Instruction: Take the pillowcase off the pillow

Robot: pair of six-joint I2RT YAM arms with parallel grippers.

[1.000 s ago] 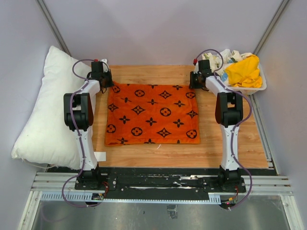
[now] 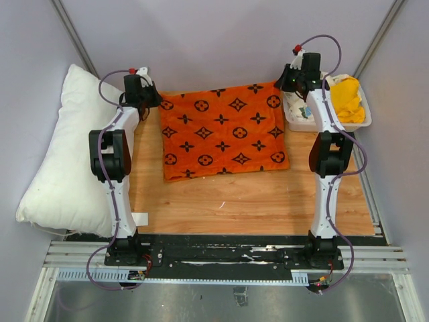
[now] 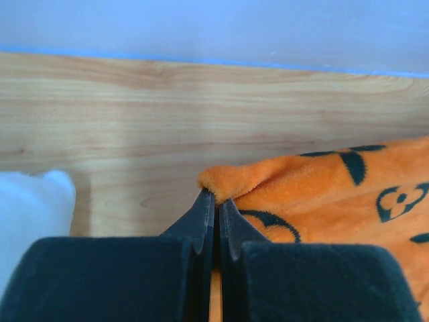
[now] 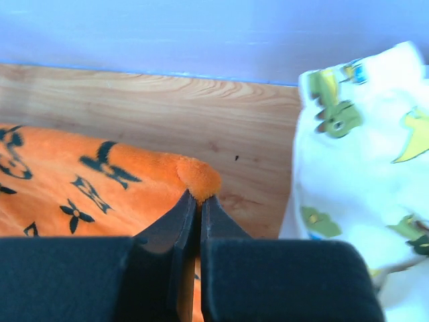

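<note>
The orange pillowcase with black motifs spreads flat between the two arms in the top view. My left gripper is shut on its far left corner, a small orange fold standing up past the fingertips. At the far right corner my right gripper is shut on the cloth, where a rounded orange tuft shows above the fingertips. The white pillow lies apart at the left, bare of the orange cloth, beside the left arm.
A white bin at the back right holds a yellow cloth and a patterned white cloth, close to my right gripper. A grey wall stands at the back. The wooden table is clear in front.
Both grippers have moved toward the back wall, the right one further and to the right. The pillowcase has shifted back and right with them. The pillow has not moved.
</note>
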